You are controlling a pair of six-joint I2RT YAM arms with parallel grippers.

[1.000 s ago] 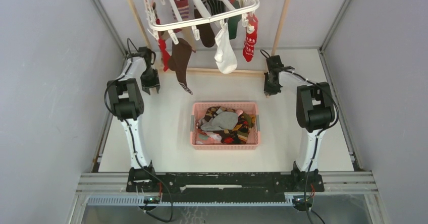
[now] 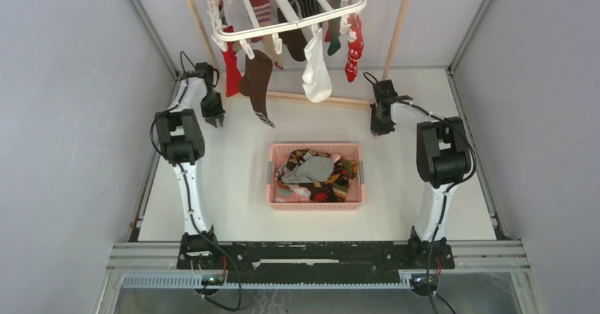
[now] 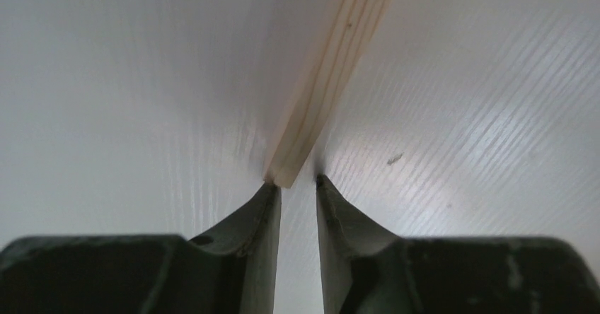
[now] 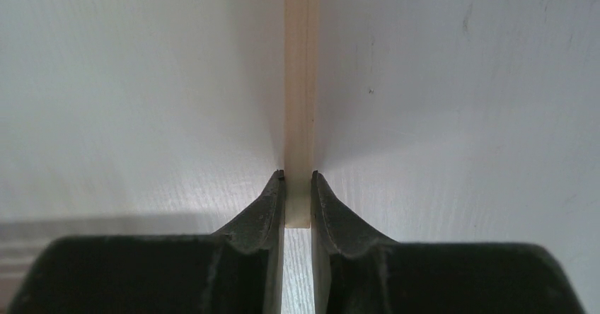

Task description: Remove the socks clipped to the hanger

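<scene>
A white clip hanger (image 2: pixel 286 25) hangs at the top of the top view with socks clipped to it: red, brown, white (image 2: pixel 316 70), green, striped and others. My left gripper is at the lower left end of the wooden frame, its fingertips close on either side of a wooden bar (image 3: pixel 318 95); the bar's end sits at the left fingertip. My right gripper is shut on the end of another wooden bar (image 4: pixel 299 66), seen straight ahead in the right wrist view.
A pink basket (image 2: pixel 315 206) filled with mixed socks stands on the white board (image 2: pixel 240 172) between the arms. Grey walls bound both sides. The board around the basket is clear.
The hanger and its socks sway slightly and have shifted a little to the right. The left arm moved slightly since a second ago; the right arm has barely moved.
</scene>
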